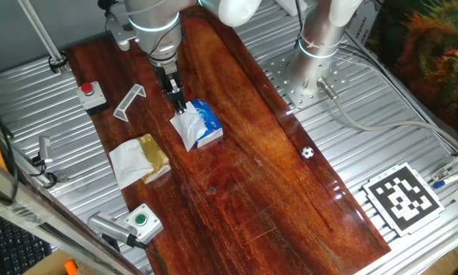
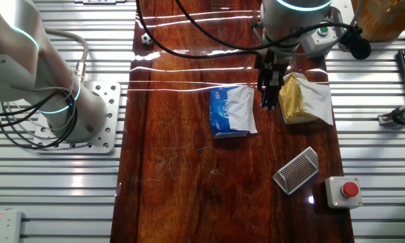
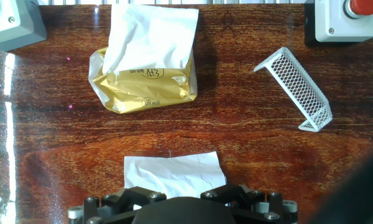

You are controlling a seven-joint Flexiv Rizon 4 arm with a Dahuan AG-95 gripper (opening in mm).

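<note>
A blue tissue pack (image 1: 208, 120) with a white sheet (image 1: 188, 124) lying over one side sits on the dark wooden table. My gripper (image 1: 179, 109) points down at the sheet's edge in exterior view 1. In exterior view 2 the gripper (image 2: 268, 106) appears between the blue pack (image 2: 219, 111) and a gold tissue pack (image 2: 291, 100); whether it touches either is unclear. At the bottom of the wrist view, the gripper body covers part of the white sheet (image 3: 174, 172), and the fingertips are hidden. I cannot make out whether the fingers are apart.
A white mesh holder (image 3: 298, 87) lies near the gold pack (image 3: 146, 87). A red-button box (image 1: 91, 97) and a green-button box (image 1: 141, 222) stand along the table's edge. A small ball (image 1: 308, 153) rests by the opposite edge. Much of the wood is bare.
</note>
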